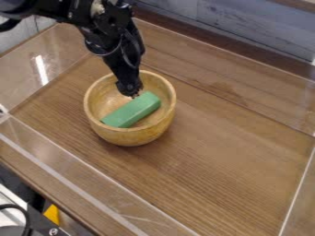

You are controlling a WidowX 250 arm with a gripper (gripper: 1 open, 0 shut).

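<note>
A round wooden bowl (pixel 109 131) stands on the wooden table at the left of centre, with a green block (pixel 132 111) lying flat inside it. My black gripper (pixel 123 90) hangs from the top left over the bowl's back part, open, its fingers above the space behind the block. Whether the fingertips touch the bowl is hard to tell.
The table (pixel 227 161) is bare to the right and in front. A pale wall (pixel 259 28) runs along the back right. A small yellow object (pixel 52 212) and a dark cable lie at the lower left edge.
</note>
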